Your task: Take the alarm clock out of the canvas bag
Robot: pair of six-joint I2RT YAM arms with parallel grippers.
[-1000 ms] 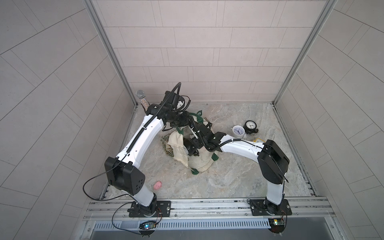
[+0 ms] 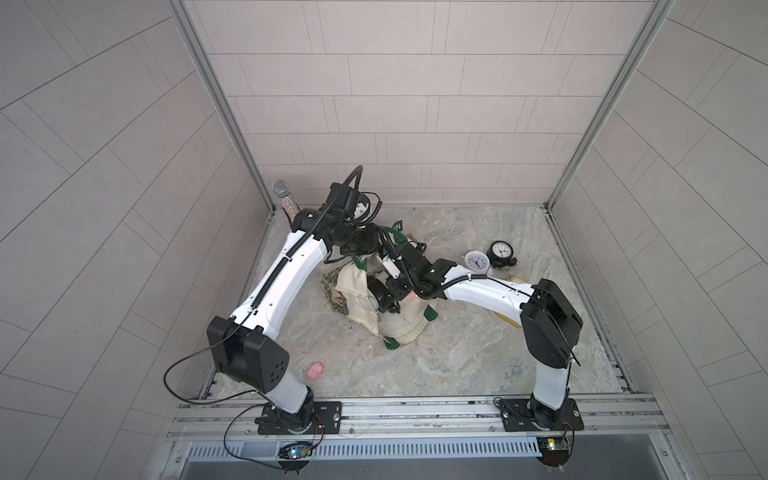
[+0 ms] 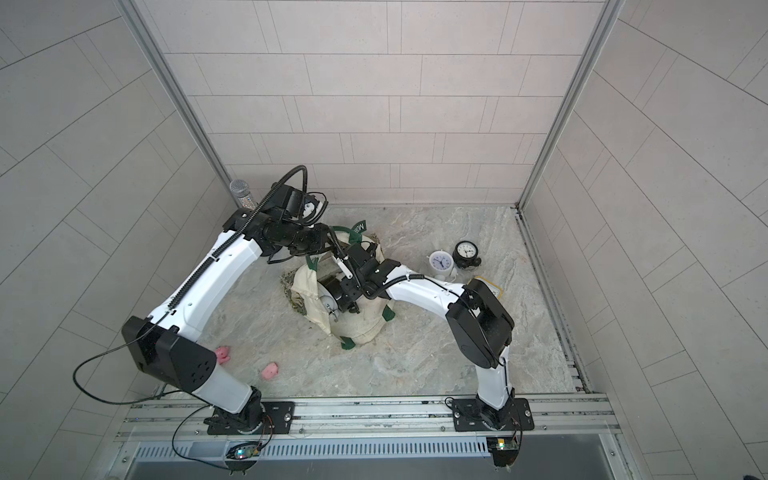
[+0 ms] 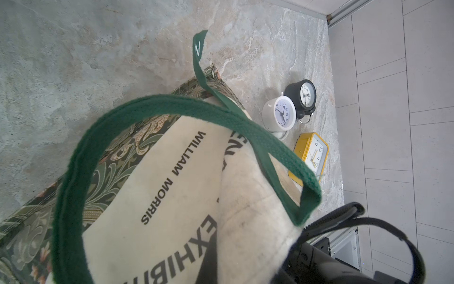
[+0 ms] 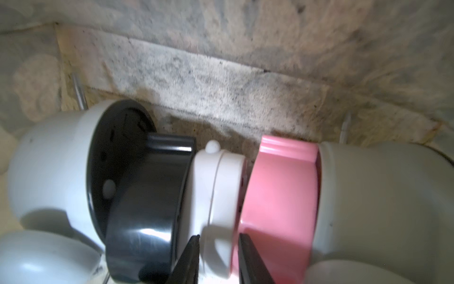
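Note:
The canvas bag (image 2: 402, 326) lies open in the middle of the table, cream with green straps. My left gripper (image 2: 377, 240) is at its far rim, shut on the cream canvas (image 4: 255, 222); its fingertips are mostly hidden. Inside the bag, the right wrist view shows several clocks packed side by side: a white and black one (image 5: 52, 165), a black one (image 5: 144, 213), a slim white one (image 5: 205, 189), a pink one (image 5: 281, 194) and a pale one (image 5: 378, 203). My right gripper is part open, its fingers in front of the slim white clock, not closed on it.
A white clock (image 4: 280, 113), a black clock (image 4: 302, 94) and a yellow clock (image 4: 312, 156) stand on the table right of the bag. Pink objects (image 3: 269, 370) lie near the front edge. A clear jar (image 2: 283, 194) stands at the back left.
The right arm has shifted slightly to the right, its gripper still inside the bag. The left arm has hardly moved.

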